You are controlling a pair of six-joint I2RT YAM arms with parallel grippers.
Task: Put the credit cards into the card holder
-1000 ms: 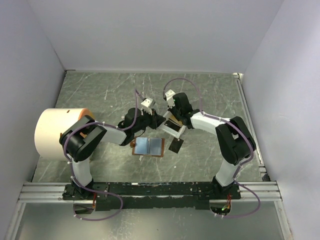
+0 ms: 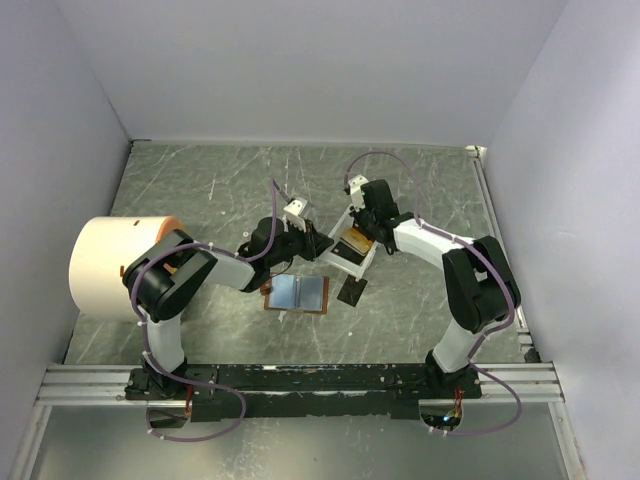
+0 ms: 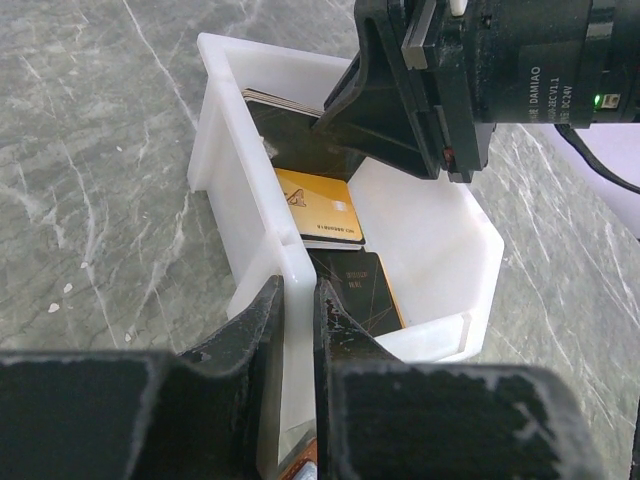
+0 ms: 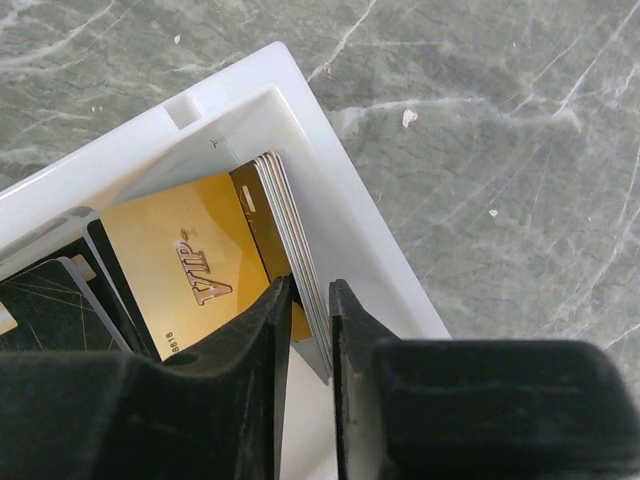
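A white plastic box (image 3: 224, 150) holds several cards: a dark stack (image 3: 295, 135) upright at one end, a yellow VIP card (image 4: 180, 270) and black cards (image 3: 355, 290). My left gripper is shut on the box's near rim. My right gripper is over the end stack, its fingers at the cards' edges; whether it grips them is unclear. In the top view, an open wallet-like holder (image 2: 283, 293) with clear sleeves lies below the box, a black card (image 2: 352, 290) beside it.
A large white cylinder (image 2: 105, 268) stands at the table's left. The marble surface is clear behind the box and along the right side.
The left arm is nearly unmoved.
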